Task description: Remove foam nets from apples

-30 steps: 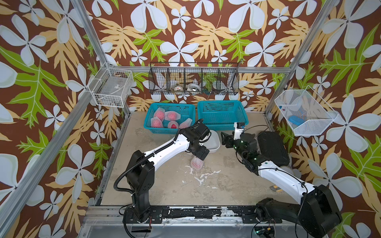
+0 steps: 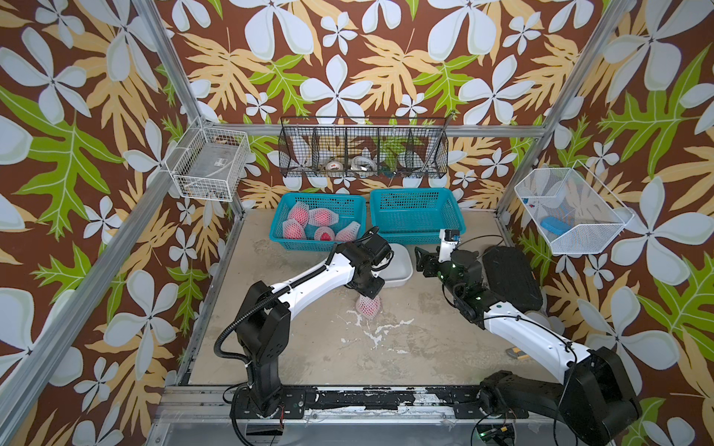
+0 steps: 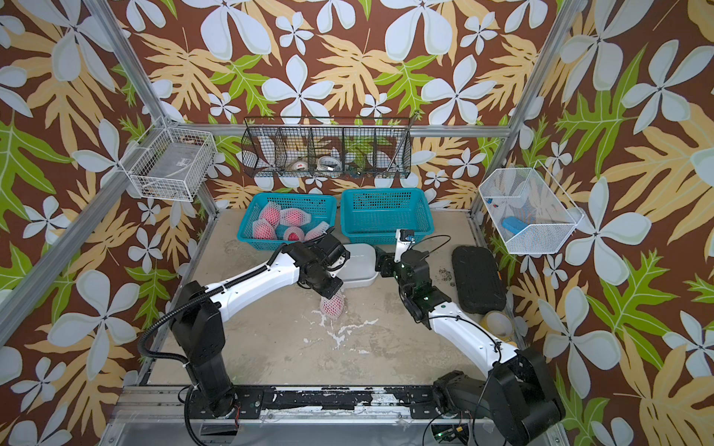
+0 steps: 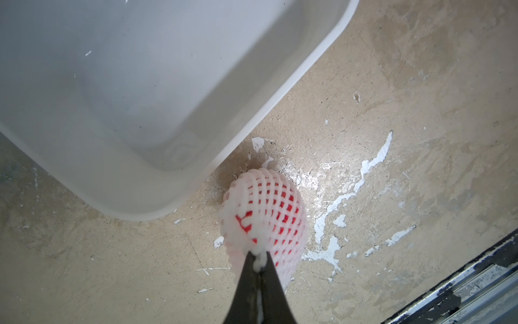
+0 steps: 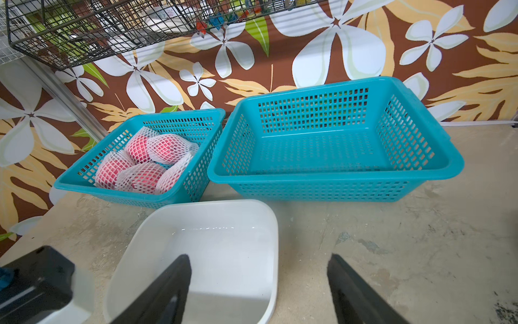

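An apple in a pink-white foam net (image 4: 269, 210) sits on the worktop just beside the white tray (image 4: 135, 97). My left gripper is shut over it, pinching a bit of the net's top between its fingertips. In the right wrist view my right gripper is part open, empty, pointed over the white tray toward the two teal baskets. The left basket (image 5: 202, 156) holds several netted apples (image 5: 167, 148); the right basket (image 5: 334, 178) is empty.
Wire baskets (image 2: 362, 148) hang on the back and side walls. A black case (image 2: 511, 276) lies at the right of the worktop. The front middle of the worktop (image 2: 334, 356) is clear apart from pale scuffs.
My left gripper has shifted slightly at the apple, moving down a little. The right arm looks unchanged.
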